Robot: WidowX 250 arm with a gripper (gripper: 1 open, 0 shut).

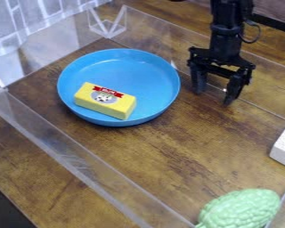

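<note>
My black gripper (220, 77) hangs from the top of the camera view, low over the wooden table, with its fingers spread open and nothing visible between them. It stands to the right of a blue plate (139, 69). A yellow box (104, 102) with a red and white label lies on the plate's lower left part.
A green brain-like object (238, 210) lies at the bottom right. A white block (284, 142) sits at the right edge. Clear walls (50, 151) border the area. Bare wood (187, 147) fills the middle and lower part.
</note>
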